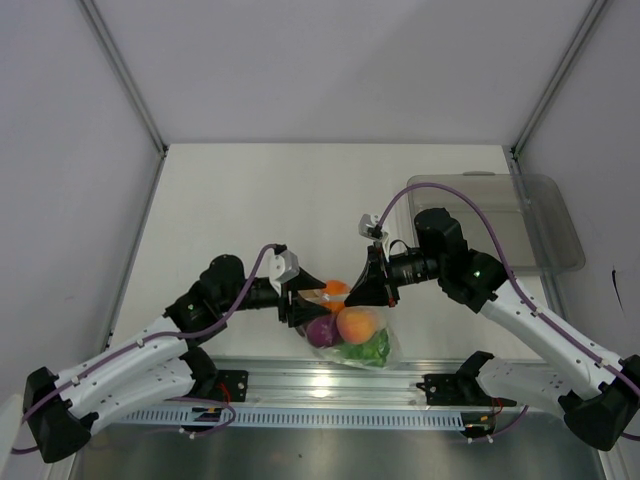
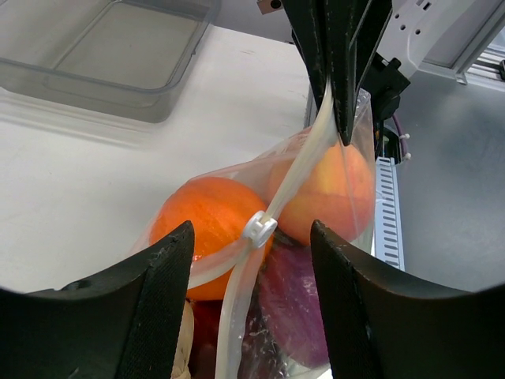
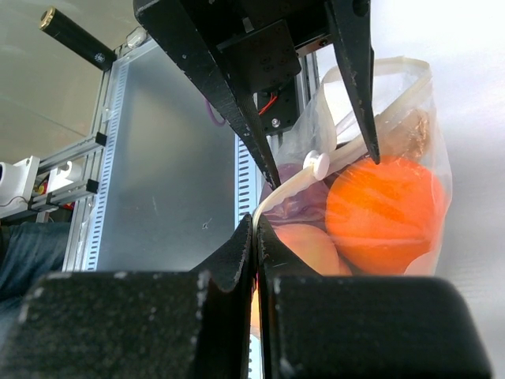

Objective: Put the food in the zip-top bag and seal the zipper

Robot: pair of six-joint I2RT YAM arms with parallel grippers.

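Note:
The clear zip top bag (image 2: 225,332) stands upright, holding an orange (image 2: 209,213), a peach-coloured fruit (image 1: 357,325), a purple item (image 1: 322,331) and something leafy green (image 1: 372,350). A white slider (image 2: 259,229) sits midway along its zipper. From slider to right gripper the strip runs as one band; on the other side the two rims spread apart. My left gripper is open, its fingers either side of the slider, apparently not touching it. My right gripper is shut on the zipper strip's end (image 3: 271,201).
An empty clear plastic bin (image 1: 470,215) stands at the back right of the white table. The table's front edge and metal rail (image 1: 300,375) run close by the bag. Left and back of the table are otherwise clear.

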